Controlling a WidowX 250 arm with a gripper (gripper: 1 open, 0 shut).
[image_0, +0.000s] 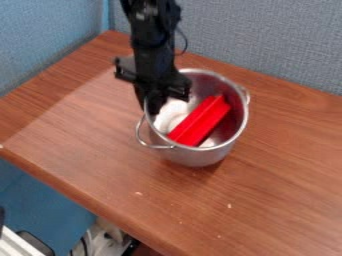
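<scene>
A steel pot (211, 151) with two loop handles stands on the wooden table (267, 190). Inside it lie a red elongated block (201, 120) and a white object (171, 116). My black gripper (154, 102) reaches down at the pot's left rim, its fingertips partly hidden against the rim; whether they hold the rim or are empty is unclear.
The table is clear to the right, front and left of the pot. Its left edge drops to a blue floor area with cables and white gear below. Grey-blue partition panels stand behind and at the left.
</scene>
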